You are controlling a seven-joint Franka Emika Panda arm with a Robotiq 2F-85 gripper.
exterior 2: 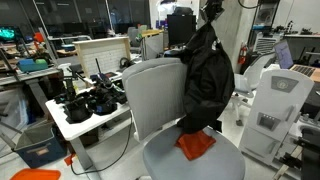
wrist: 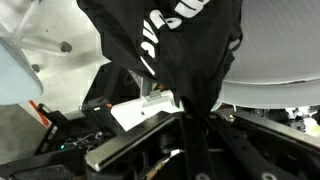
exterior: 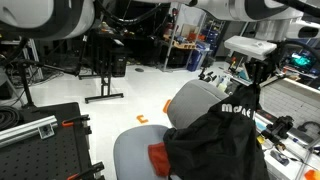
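A black cloth garment (exterior: pixel 220 135) with white lettering hangs from my gripper (exterior: pixel 257 82), which is shut on its bunched upper end. In exterior view 2 the garment (exterior 2: pixel 208 85) drapes down beside the backrest of a grey chair (exterior 2: pixel 155 95), its lower part resting on the seat. The wrist view shows the garment (wrist: pixel 175 45) gathered to a narrow fold at my gripper. An orange-red cloth (exterior 2: pixel 195 144) lies on the chair's seat, partly covered by the black garment in exterior view 1.
Behind the chair stands a white table (exterior 2: pixel 85 125) with black devices on it. A white drawer cabinet (exterior 2: pixel 278 110) is to the right in exterior view 2. Open floor (exterior: pixel 125 110) lies to the left of the chair in exterior view 1.
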